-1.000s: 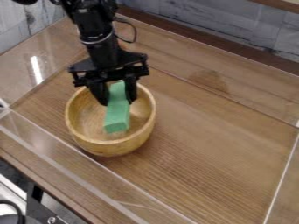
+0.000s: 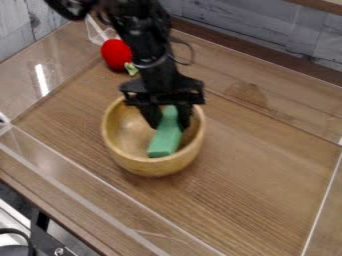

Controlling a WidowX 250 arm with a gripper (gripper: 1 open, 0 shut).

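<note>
My black gripper (image 2: 158, 96) reaches down from the top centre over a yellow bowl (image 2: 118, 138), shut on a green object (image 2: 166, 140) that stands inside the bowl. The arm and fingertips are somewhat blurred.
A red round object (image 2: 115, 51) lies at the back left, with a small pale green item partly behind the arm near it. The wooden table (image 2: 261, 170) is clear on the right and front. A raised wooden edge runs along the back right.
My gripper, the green object and the bowl have shifted to the right. More of the red object now shows at the back left.
</note>
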